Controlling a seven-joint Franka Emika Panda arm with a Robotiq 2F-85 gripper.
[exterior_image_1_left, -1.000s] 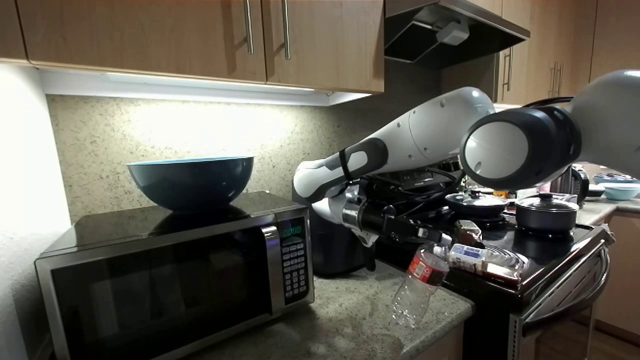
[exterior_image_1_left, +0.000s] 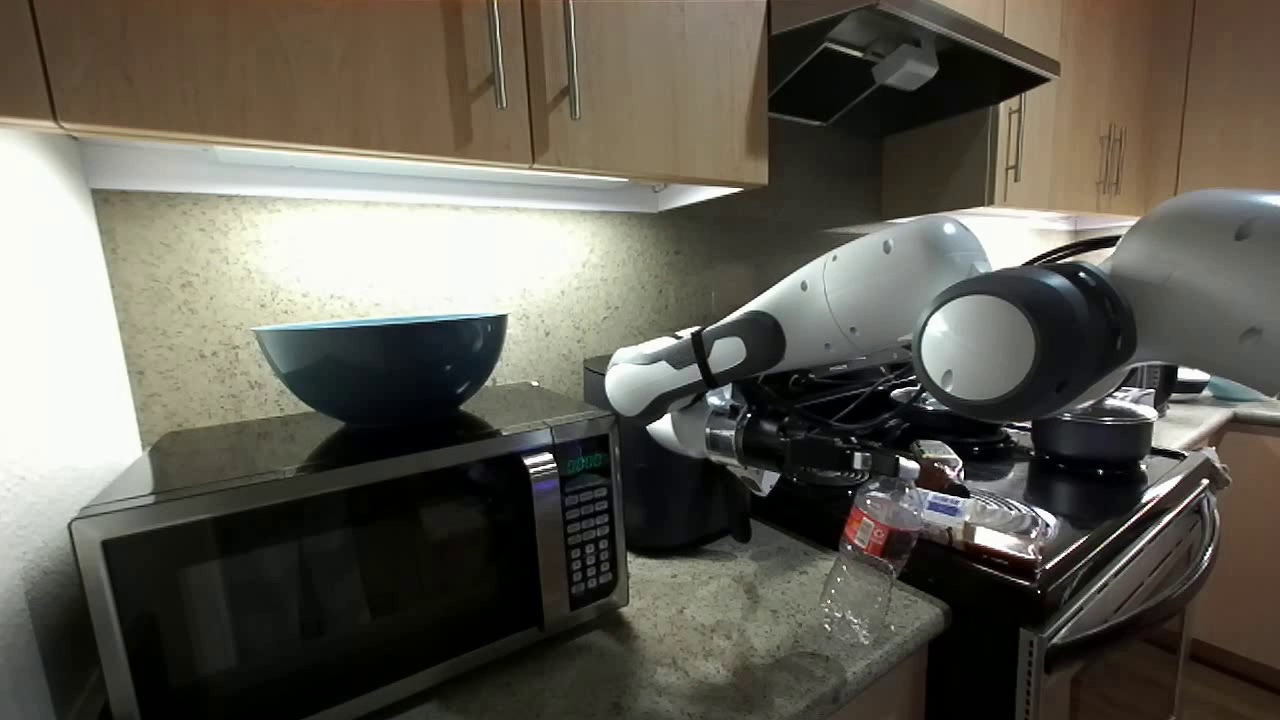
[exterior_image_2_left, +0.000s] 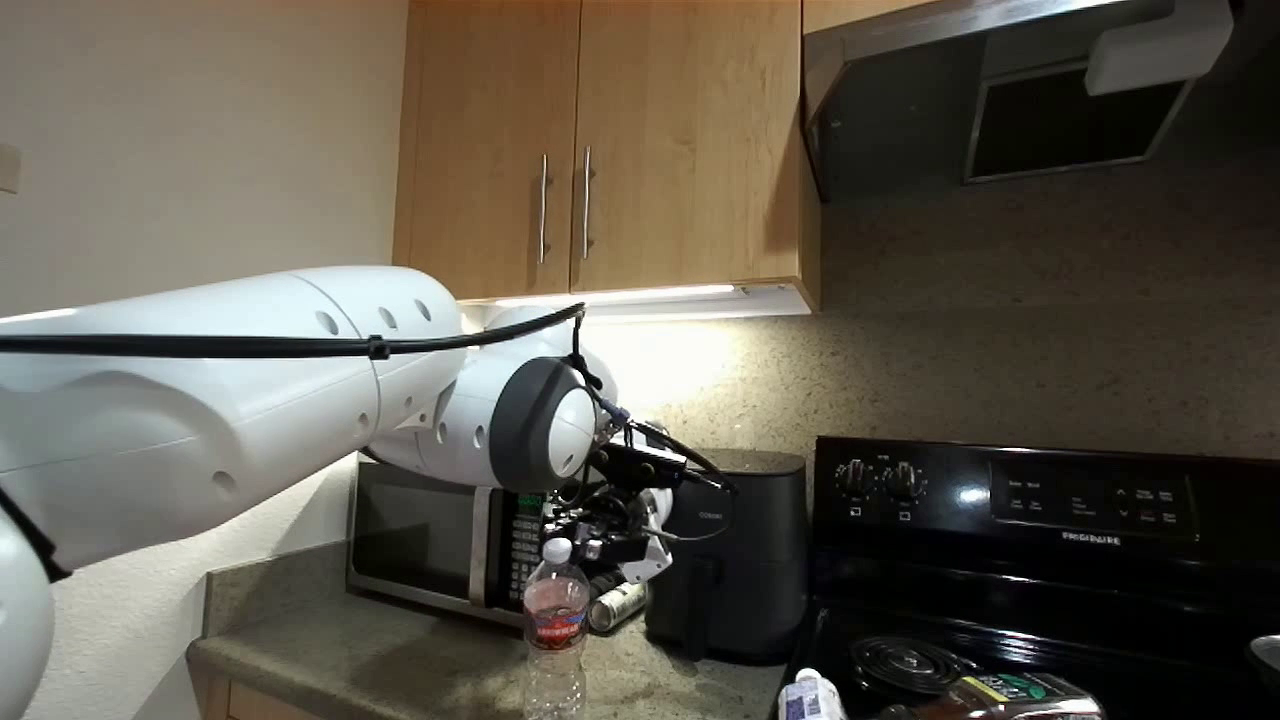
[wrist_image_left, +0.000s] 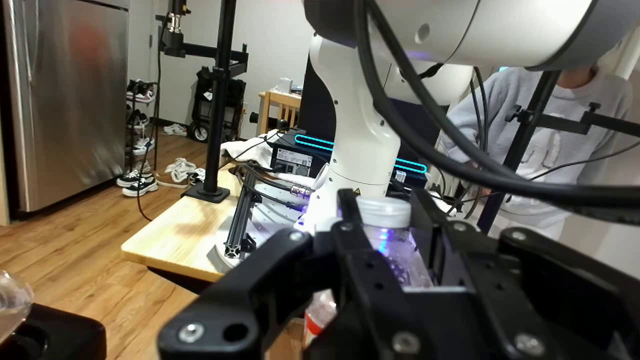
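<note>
A clear plastic bottle (exterior_image_1_left: 873, 554) with a red label and white cap hangs from my gripper (exterior_image_1_left: 885, 466), which is shut on it near the cap. It leans in exterior view 1, with its base toward the lower left, over the counter's (exterior_image_1_left: 732, 612) right end. Whether the base touches the counter, I cannot tell. In exterior view 2 the bottle (exterior_image_2_left: 554, 630) looks nearly upright, its bottom near the frame's lower edge. From the wrist, the bottle's white cap (wrist_image_left: 384, 212) shows between the two black fingers.
A microwave (exterior_image_1_left: 348, 564) with a blue bowl (exterior_image_1_left: 384, 366) on top stands left. Behind the gripper is a black air fryer (exterior_image_2_left: 744, 552); a can (exterior_image_2_left: 617, 607) lies near it. Packets (exterior_image_1_left: 972, 528) and a lidded pot (exterior_image_1_left: 1092, 434) occupy the stove to the right.
The gripper and bottle have shifted right and slightly up in exterior view 1. The bottle tilts less than before, and the upper arm sits lower.
</note>
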